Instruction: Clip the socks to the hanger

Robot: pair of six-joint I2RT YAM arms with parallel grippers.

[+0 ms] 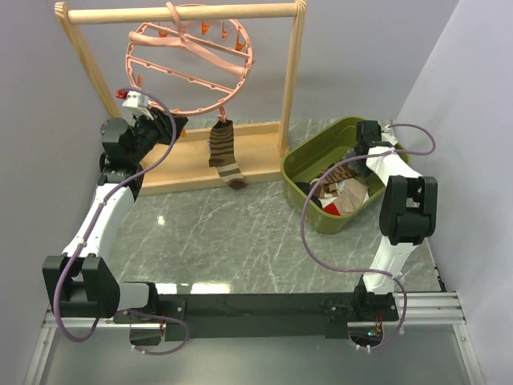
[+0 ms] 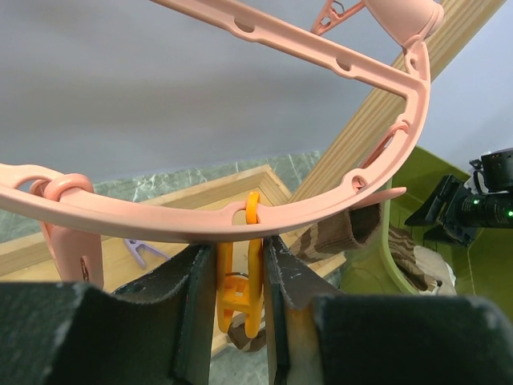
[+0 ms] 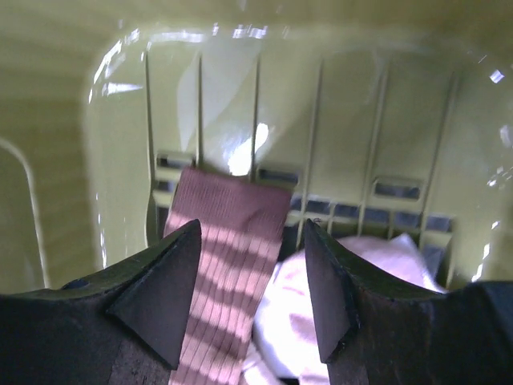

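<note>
A pink round hanger (image 1: 188, 68) hangs from the wooden frame, with a brown striped sock (image 1: 225, 156) hanging from one clip. My left gripper is shut on an orange clip (image 2: 254, 273) at the hanger's ring. In the green bin (image 1: 300, 160) lie more socks: a striped one (image 1: 337, 176), a beige one and others. My right gripper is part open over the bin; in the right wrist view a brown sock (image 3: 224, 273) and a pale cloth (image 3: 296, 305) lie below its fingers.
The frame's wooden base (image 1: 176, 168) stands behind the left arm. Bare marble floor (image 1: 208, 241) fills the middle front. Walls close in on both sides, the right one close to the right arm.
</note>
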